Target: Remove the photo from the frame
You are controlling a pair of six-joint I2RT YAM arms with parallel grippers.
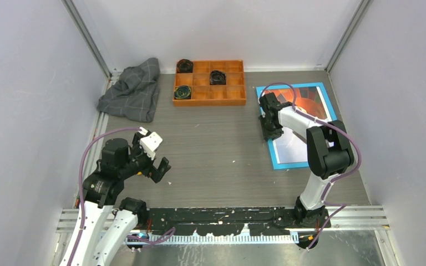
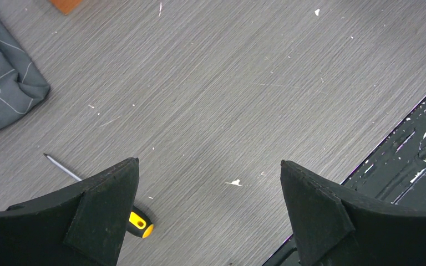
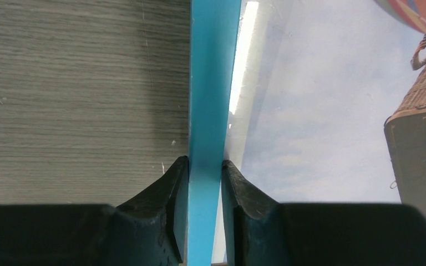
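A blue frame (image 1: 302, 165) lies on the right of the table with a picture (image 1: 308, 97) in it, orange and dark at the top and pale below. My right gripper (image 1: 270, 136) is at the frame's left side, and the arm covers part of the picture. In the right wrist view, one fingertip (image 3: 180, 173) is on each side of the blue frame edge (image 3: 209, 111), close against it; whether they grip it is unclear. Over the table at the left, my left gripper is open and empty.
An orange compartment box (image 1: 209, 102) with several dark coils stands at the back. A grey cloth (image 1: 130, 91) lies at the back left. Below the left gripper is a yellow-black screwdriver (image 2: 138, 221). The table's middle is clear.
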